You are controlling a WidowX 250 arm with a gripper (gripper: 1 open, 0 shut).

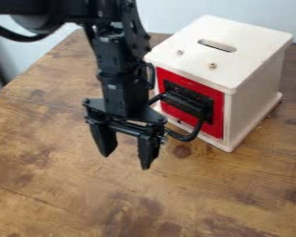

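Note:
My black gripper [126,150] hangs over the wooden table, left of a pale wooden box [252,111], its fingers pointing down and apart with nothing between them. The box has a slot in its top and a red front panel [172,76] with a black piece mounted on it. A black handle sticks out from that panel, partly behind the gripper.
The wooden table [64,194] is clear in front and to the left. A pale wall lies behind it at the back.

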